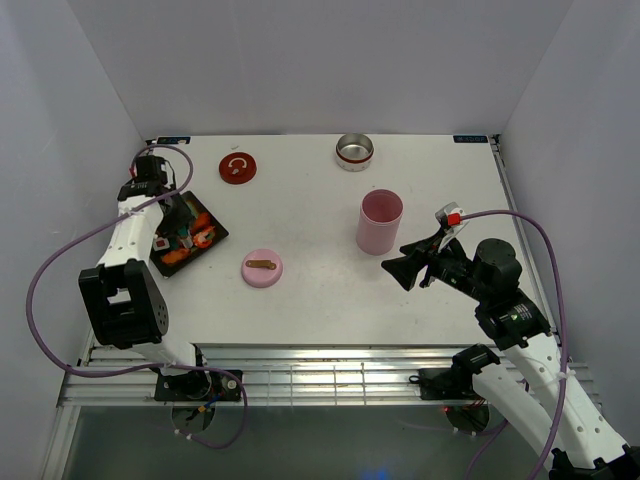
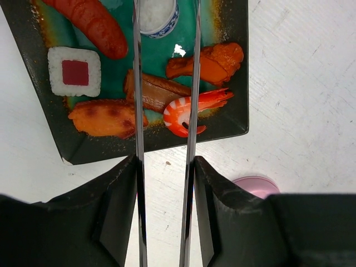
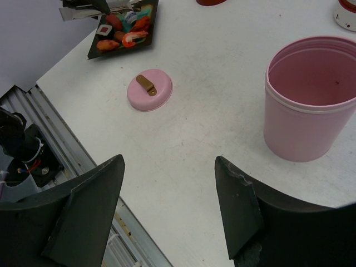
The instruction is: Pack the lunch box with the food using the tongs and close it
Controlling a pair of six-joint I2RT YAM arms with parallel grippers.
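A black tray [image 2: 233, 119] of food lies at the far left, holding a sausage [image 2: 103, 30], rice roll [image 2: 75, 72], fried pieces [image 2: 103, 117], shrimp [image 2: 178, 114] and a small bowl [image 2: 158, 22]. My left gripper hangs over it, holding long metal tongs part open above the food; tips are out of frame. My right gripper is open over the right side of the table, nothing between its fingers. A pink round lid [image 1: 275, 275] with a brown handle sits right of the tray.
A pink cup [image 1: 379, 230] stands near the right gripper. A red disc [image 1: 238, 175] and a steel container [image 1: 354, 160] sit at the back. The front middle of the table is clear.
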